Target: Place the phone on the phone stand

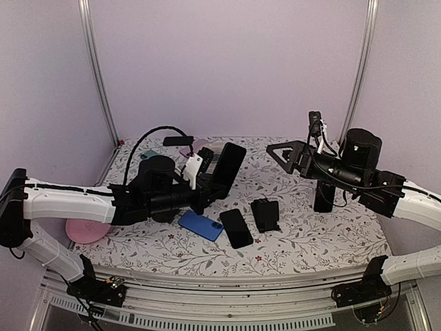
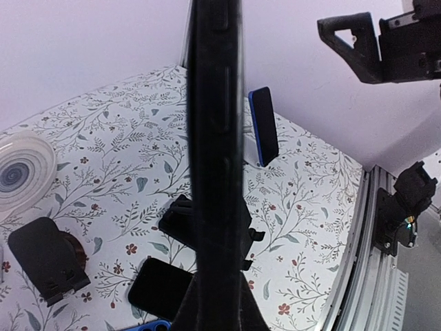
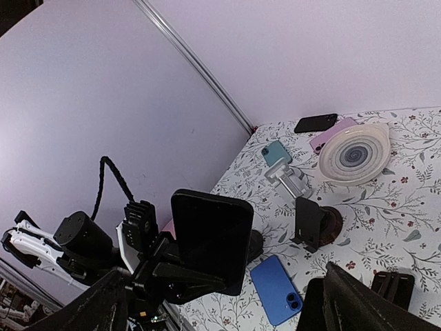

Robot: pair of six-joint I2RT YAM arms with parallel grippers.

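Observation:
A black phone [image 1: 229, 165] is held upright and tilted by my left gripper [image 1: 210, 187], shut on it; it fills the middle of the left wrist view edge-on, and its face [image 3: 212, 238] shows in the right wrist view. My right gripper [image 1: 289, 157] hangs open in the air to the right, apart from the phone. Black stands rest on the table: one [image 1: 266, 215] right of centre, one [image 3: 309, 224] further back. In the left wrist view another phone [image 2: 264, 125] stands propped up at the right.
A blue phone [image 1: 200, 225] and a black phone [image 1: 236, 229] lie at the front. A pink plate [image 1: 86, 232] is at the left, a round dish [image 3: 353, 155] at the back. The front right of the table is clear.

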